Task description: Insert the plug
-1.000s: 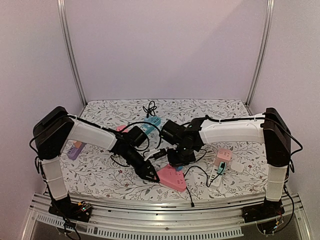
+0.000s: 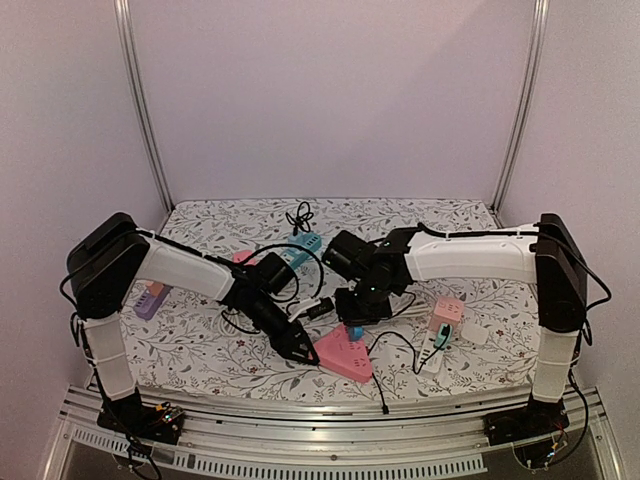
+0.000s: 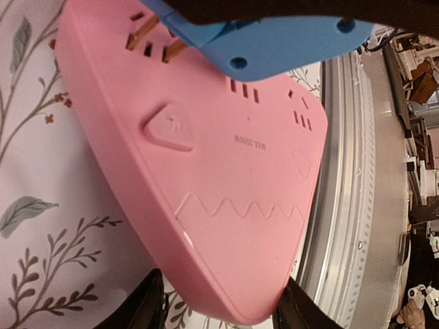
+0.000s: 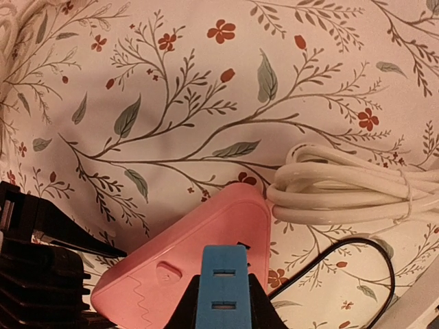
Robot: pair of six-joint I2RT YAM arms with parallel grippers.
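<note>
A pink triangular power strip (image 2: 342, 360) lies at the front centre of the table. My left gripper holds its corner between the fingers, seen in the left wrist view. My right gripper (image 2: 355, 325) is above the strip's back part with a blue plug block (image 4: 223, 288) between its fingers. In the left wrist view the blue block (image 3: 260, 51) is tilted over the strip's sockets (image 3: 243, 90), with gold prongs (image 3: 140, 31) showing above the pink surface.
White coiled cable (image 4: 336, 185) lies beside the strip, with a black cable (image 4: 322, 253) nearby. A pink block (image 2: 447, 310), a teal item (image 2: 441, 337), a blue strip (image 2: 300, 250) and a purple block (image 2: 150, 300) lie around the arms.
My right gripper has risen slightly with the blue block, which now shows more below it. The left arm and pink strip look unchanged.
</note>
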